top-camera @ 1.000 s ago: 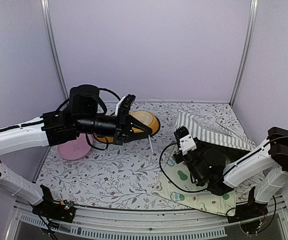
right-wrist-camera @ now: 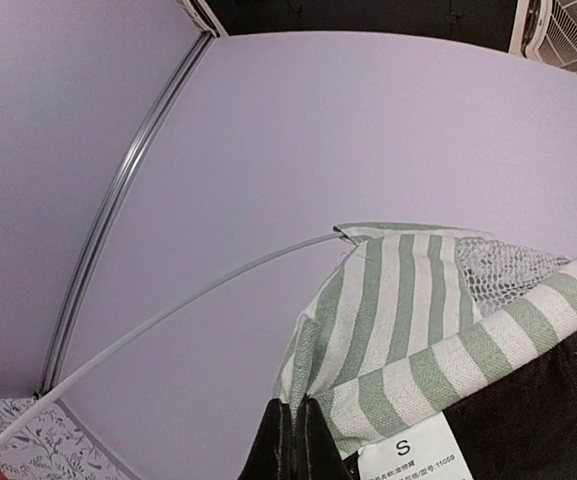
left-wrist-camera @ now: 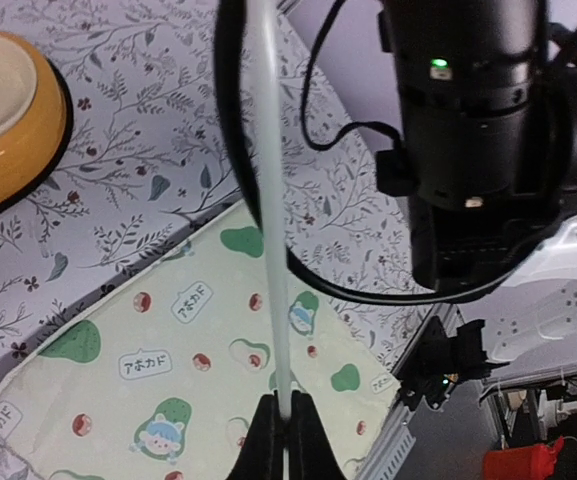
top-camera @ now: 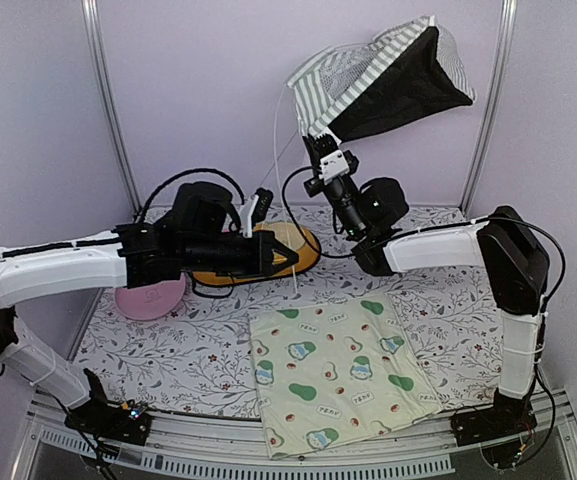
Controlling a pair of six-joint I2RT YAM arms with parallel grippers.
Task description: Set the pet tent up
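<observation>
High at the upper right of the top view hangs the tent fabric (top-camera: 378, 80), striped, with mesh and a black panel. My right gripper (top-camera: 318, 140) is shut on a striped corner of it, seen close in the right wrist view (right-wrist-camera: 293, 420). A thin white pole (right-wrist-camera: 168, 325) runs out of the fabric and arcs downward. My left gripper, lower and left, is shut on this pole (left-wrist-camera: 270, 200). The mat (top-camera: 338, 370) with avocado print lies flat on the front middle of the table.
A yellow double-bowl feeder (left-wrist-camera: 8, 150) stands at the back centre, partly behind the left arm. A pink plate (top-camera: 148, 305) lies at the left. Walls enclose the table; its right side is clear around the mat.
My right gripper has lifted the fabric from low at the right to high up, uncovering the mat. My left gripper moved toward the back and came down with the pole in it.
</observation>
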